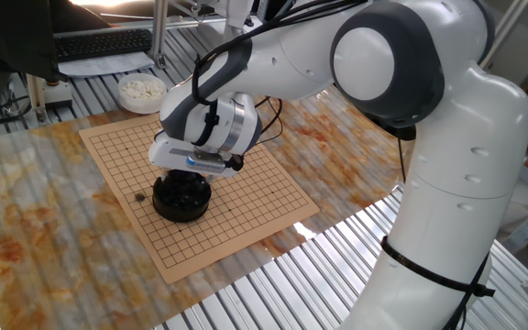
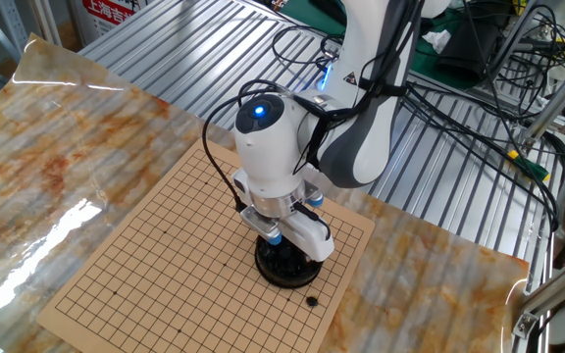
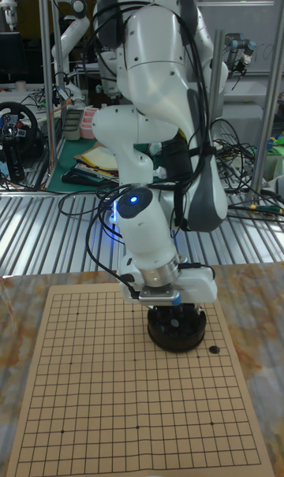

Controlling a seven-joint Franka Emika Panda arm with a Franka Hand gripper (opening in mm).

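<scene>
A round black bowl (image 1: 181, 203) holding black pieces stands on the tan grid board (image 1: 273, 209). My gripper (image 1: 187, 178) points down into the bowl's mouth, its hand just above the rim. The fingers look spread apart, and their tips are hidden by the bowl and the hand. No piece can be made out between them. One loose black piece (image 2: 312, 302) lies on the board beside the bowl, and the same piece (image 3: 214, 350) shows right of the bowl in the third exterior view.
A white bowl of white pieces (image 1: 142, 92) stands beyond the board, near a keyboard (image 1: 104, 44). Most of the board is bare. Marbled sheet (image 2: 96, 147) surrounds it, with ribbed metal tabletop (image 2: 179, 64) beyond.
</scene>
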